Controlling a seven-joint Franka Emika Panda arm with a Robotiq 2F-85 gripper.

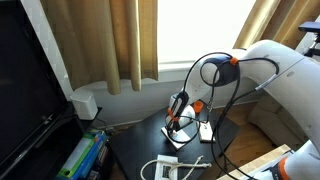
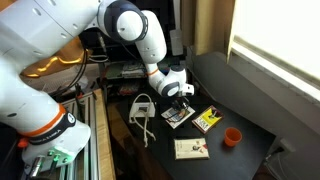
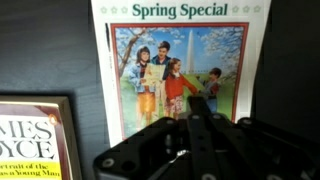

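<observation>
A book with a white cover headed "Spring Special", with a picture of children, lies flat on the dark table in the wrist view. My gripper is over the lower right of its picture, fingers together and nothing visible between them. In exterior view 2 the gripper points down at the far edge of a pale book. Whether the fingertips touch the cover I cannot tell. A second book, with "James Joyce" partly readable, is at the left of the wrist view, cut off by the frame.
An orange-red cup stands on the table, near a yellow-edged book and a cream flat item. A white object with a cable lies on the other side. Several spines line the left in exterior view 1.
</observation>
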